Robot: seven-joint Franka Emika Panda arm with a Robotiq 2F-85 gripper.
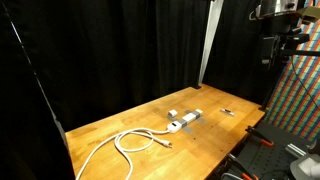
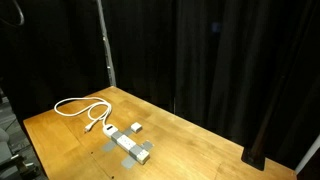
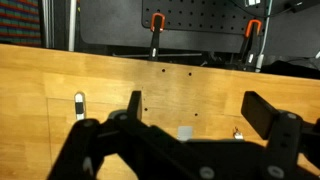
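Observation:
A white power strip [image 1: 183, 122] lies on the wooden table, held by grey patches that look like tape. Its white cable [image 1: 125, 140] loops loosely away from it, and the strip [image 2: 128, 143] also shows in the second exterior view. Close by sits a small white block [image 1: 172, 114]. High above the table's right side hangs my gripper [image 1: 270, 48]. From the wrist, the gripper is open, its black fingers wide apart, with a grey patch and a small item visible on the table between them. A slim white-and-dark item [image 3: 80, 105] lies left of the fingers.
A small thin item [image 1: 227, 112] lies toward the table's right side. Orange-marked clamps [image 3: 157, 22] stand along the table edge. Black curtains [image 2: 220, 60] close off the back. Much of the wooden tabletop [image 2: 195, 150] is bare.

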